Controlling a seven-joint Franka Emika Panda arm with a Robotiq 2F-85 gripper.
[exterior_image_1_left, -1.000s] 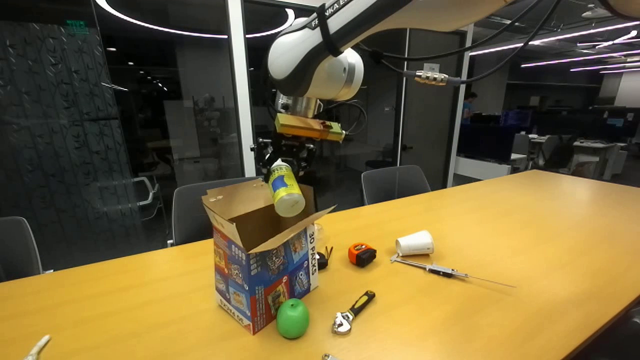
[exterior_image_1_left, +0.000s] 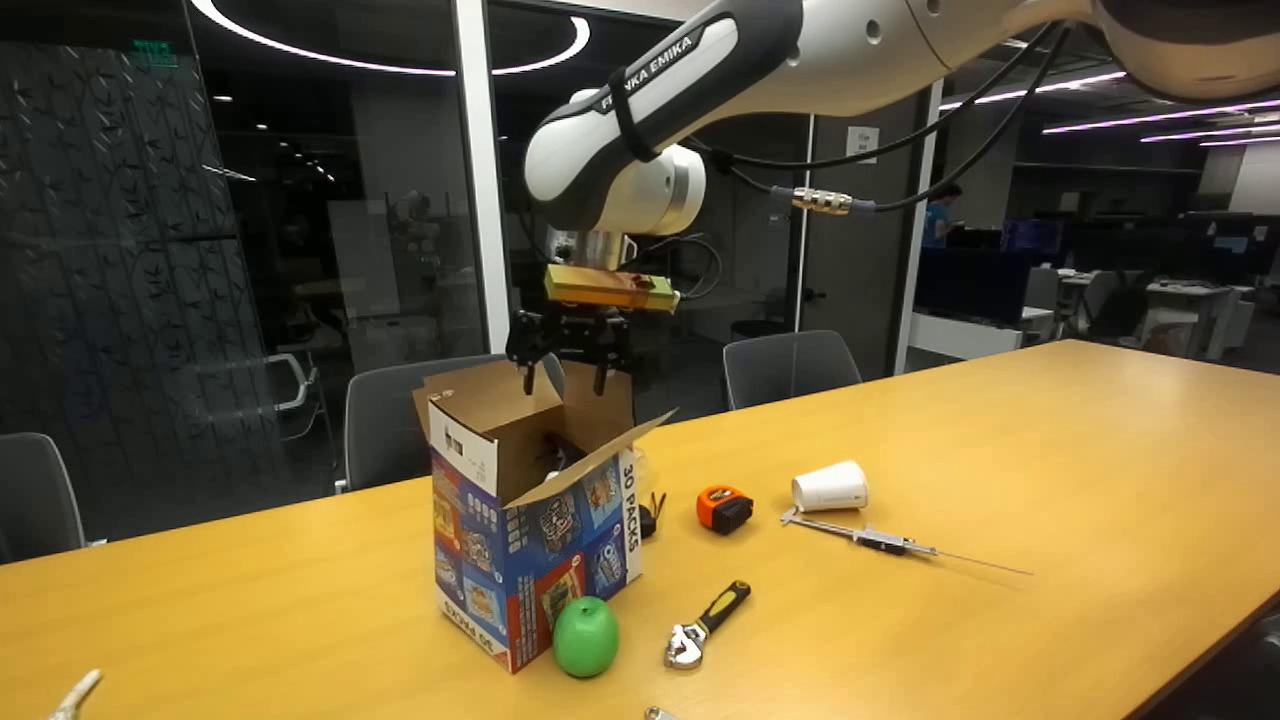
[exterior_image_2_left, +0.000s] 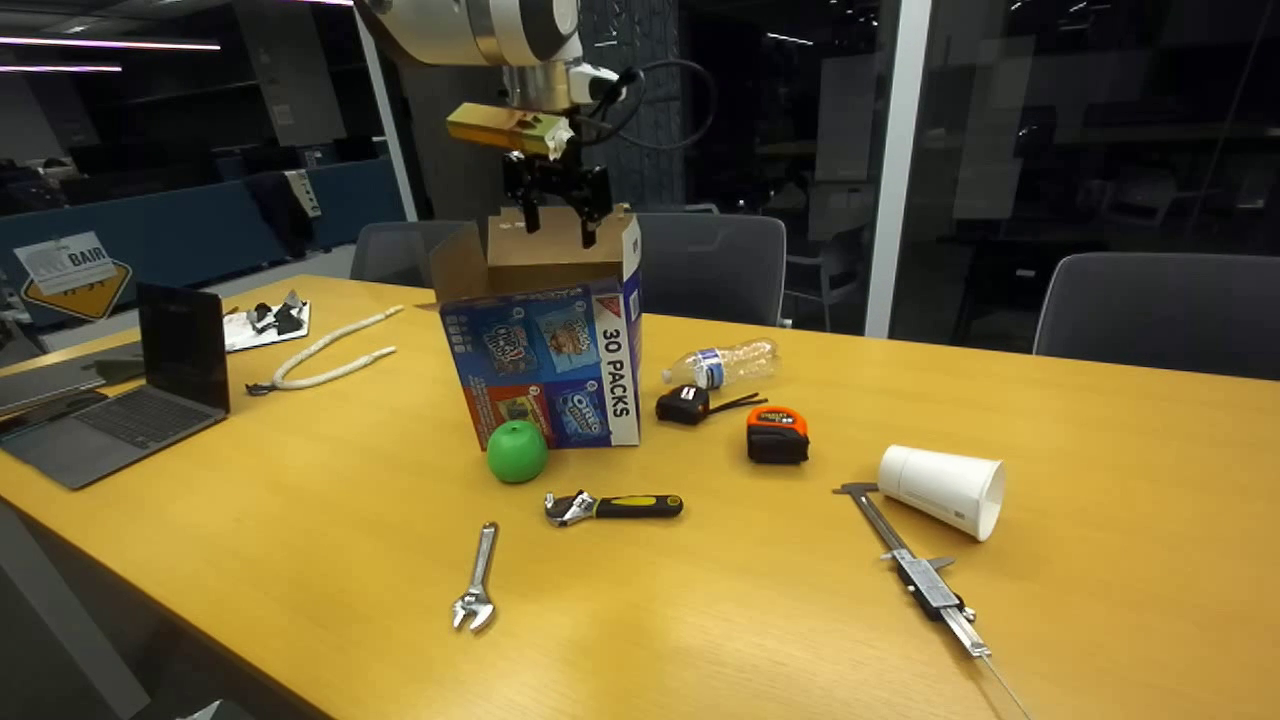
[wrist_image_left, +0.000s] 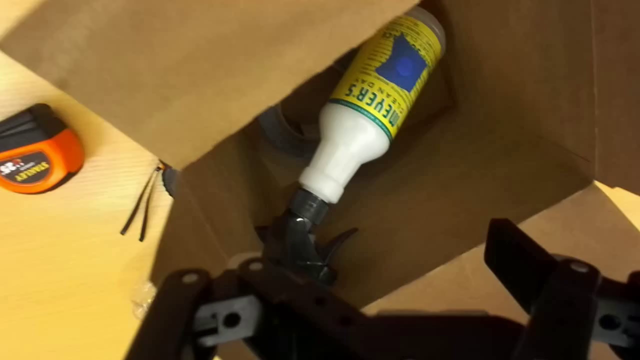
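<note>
My gripper (exterior_image_1_left: 564, 386) is open above the mouth of the cardboard box (exterior_image_2_left: 540, 360), nothing between its fingers. In the wrist view its two black fingers (wrist_image_left: 519, 261) stand wide apart. A spray bottle (wrist_image_left: 372, 90) with a yellow label, white neck and black trigger head lies inside the box, below the gripper; a box flap covers part of its base end. Another dark rounded item (wrist_image_left: 285, 132) shows beside the bottle, too shaded to name. The box stands upright on the table with its flaps raised or spread.
A green apple-shaped object (exterior_image_2_left: 517, 451) stands at the box's front. Around it lie a yellow-black wrench (exterior_image_2_left: 618, 506), a silver wrench (exterior_image_2_left: 480, 582), an orange tape measure (exterior_image_2_left: 777, 434), a clear bottle (exterior_image_2_left: 723, 362), calipers (exterior_image_2_left: 924, 576) and a white cup (exterior_image_2_left: 942, 490). The table's right is clear.
A second ago the spray bottle hung from the gripper over the box; now it is inside the box and the gripper is empty. The arm is slightly lower, and the box has shifted a little.
</note>
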